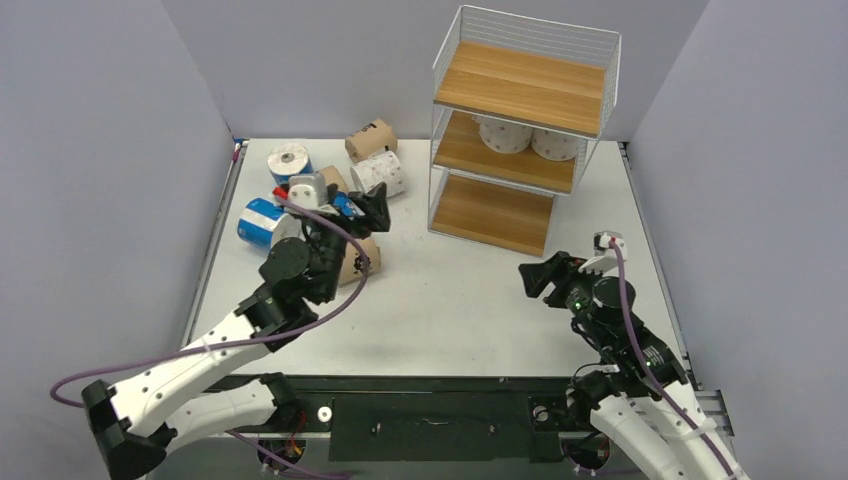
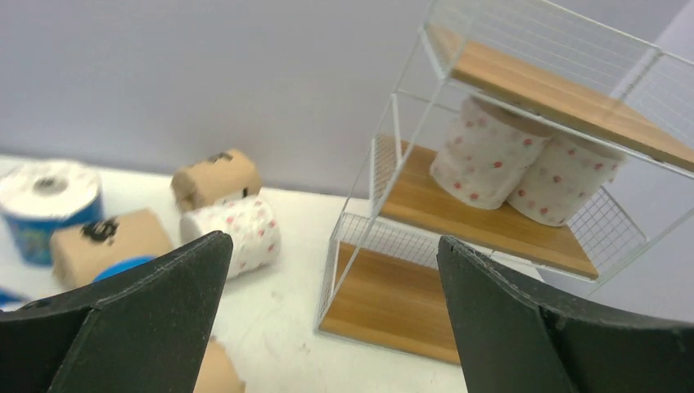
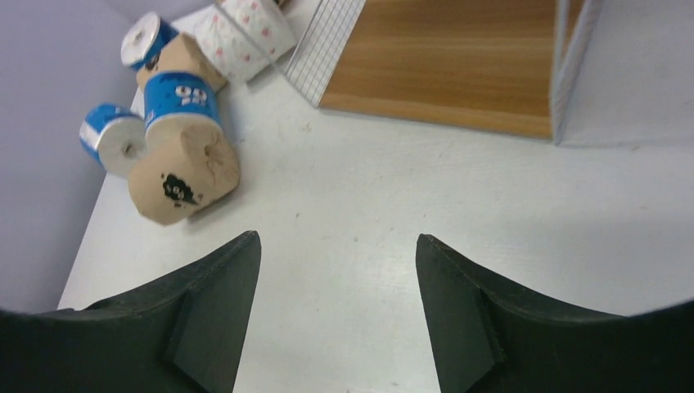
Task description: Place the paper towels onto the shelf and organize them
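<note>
Two white dotted paper towel rolls stand side by side on the middle board of the wire shelf (image 1: 490,215); the left roll (image 2: 487,155) and the right roll (image 2: 565,176) are apart from any gripper. One more white dotted roll (image 1: 378,174) lies on the table among brown and blue rolls at the left. Above that group is my left gripper (image 1: 365,205), its fingers wide with nothing between the fingers. At the right of the table, my right gripper (image 1: 535,283) hangs clear of everything; a gap shows between its fingers and holds nothing.
The shelf's top board (image 1: 520,80) and bottom board (image 1: 492,213) are bare. Blue rolls (image 3: 178,102) and three brown rolls (image 3: 184,172) crowd the table's left side. The table's middle and front are clear.
</note>
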